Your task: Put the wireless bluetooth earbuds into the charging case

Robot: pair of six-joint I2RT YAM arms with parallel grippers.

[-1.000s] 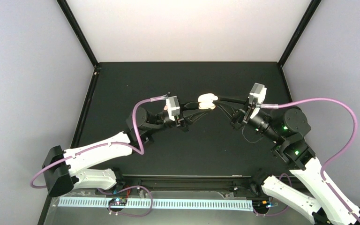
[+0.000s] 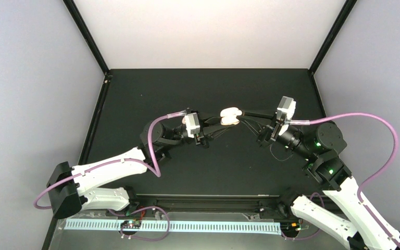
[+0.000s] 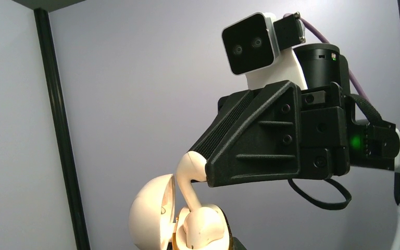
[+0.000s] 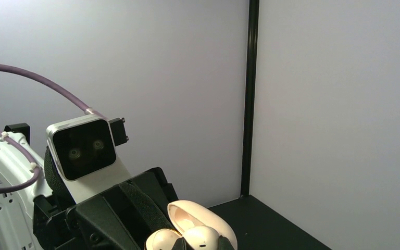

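Note:
At the centre of the top view, the pale charging case has its lid open, one rounded earbud sitting inside. My left gripper is shut on the case from the left, its fingertips mostly hidden behind it. My right gripper is shut on a second earbud, whose stem points down into the open case, beside the seated one. In the right wrist view the open case and rounded earbud tops show at the bottom edge, partly cut off.
Both arms hover over a bare black table, with no other objects on it. White walls with dark frame posts surround it on the back and sides.
Since a second ago both grippers and the case have shifted slightly toward the front of the table.

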